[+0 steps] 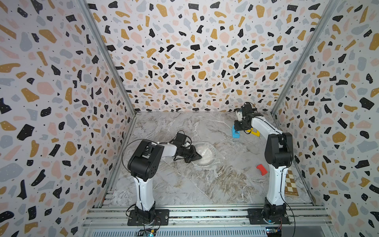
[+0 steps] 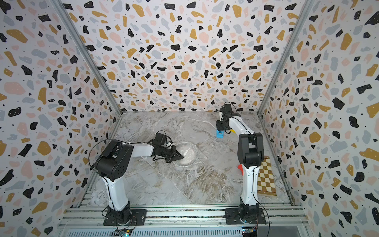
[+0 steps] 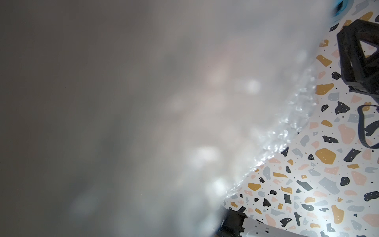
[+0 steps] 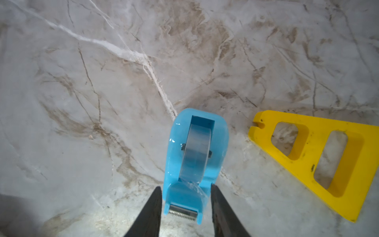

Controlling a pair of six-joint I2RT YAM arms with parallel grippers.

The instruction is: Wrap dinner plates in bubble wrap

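Observation:
A plate under clear bubble wrap lies on the middle of the table. My left gripper is down at its left edge; crumpled wrap fills most of the left wrist view, so whether it is shut is unclear. My right gripper hangs open over the near end of a blue tape dispenser with clear tape, one finger either side in the right wrist view.
A yellow plastic piece lies right of the dispenser. A red object and a checkered board lie at the right front. The front middle of the table is clear.

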